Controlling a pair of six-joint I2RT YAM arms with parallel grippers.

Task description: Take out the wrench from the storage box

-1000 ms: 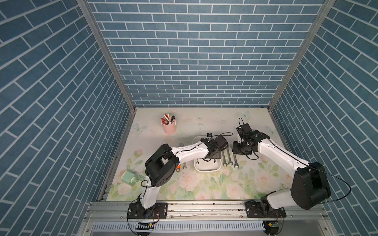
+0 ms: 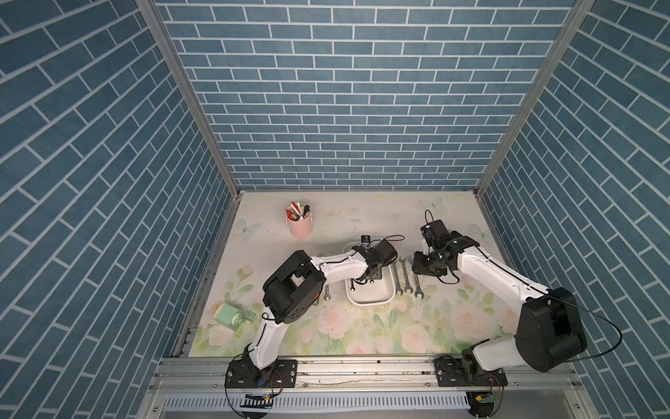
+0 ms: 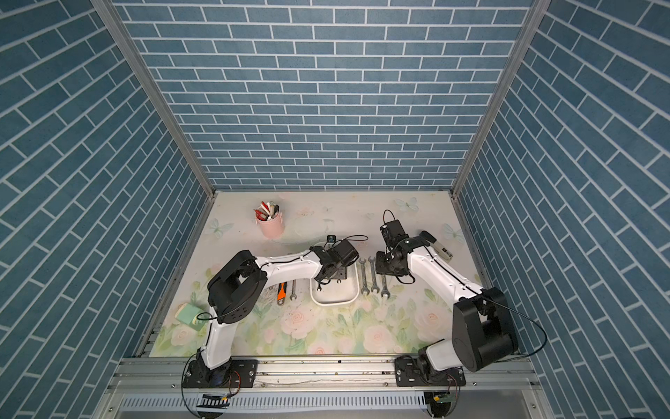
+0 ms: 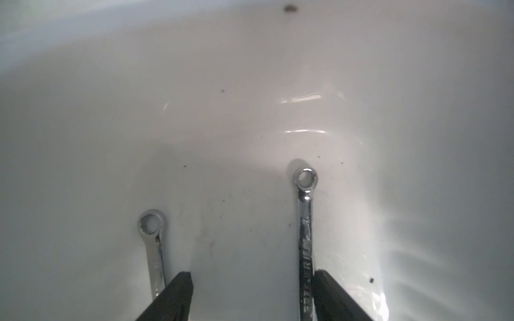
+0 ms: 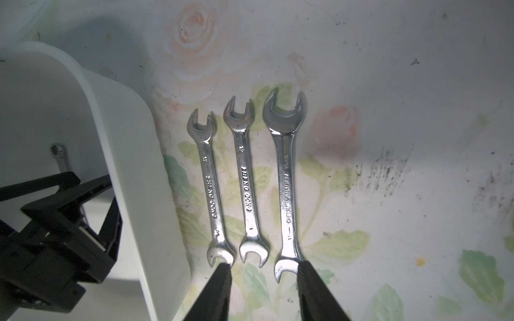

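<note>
Two small silver wrenches lie inside the white storage box [image 5: 136, 176]. In the left wrist view, the right-hand wrench [image 4: 305, 235] reaches down beside my left gripper's right finger, and the left-hand wrench [image 4: 154, 251] shows near its left finger. My left gripper is inside or just over the box with its fingers apart; I see nothing held between them. To the right of the box, my right gripper hangs above three larger open-ended wrenches, fingers apart and empty. The lower ends of both boxed wrenches are cut off in the left wrist view.
Three wrenches [image 5: 286, 176] lie side by side on the table right of the box. A pink cup of tools [image 2: 300, 225] stands behind left, a green item [image 2: 229, 315] at front left. An orange-handled tool [image 3: 281, 293] lies left of the box. The front middle is clear.
My left gripper has shifted a little to the left over the box, and the box appears slightly farther right. The right arm has barely moved.
</note>
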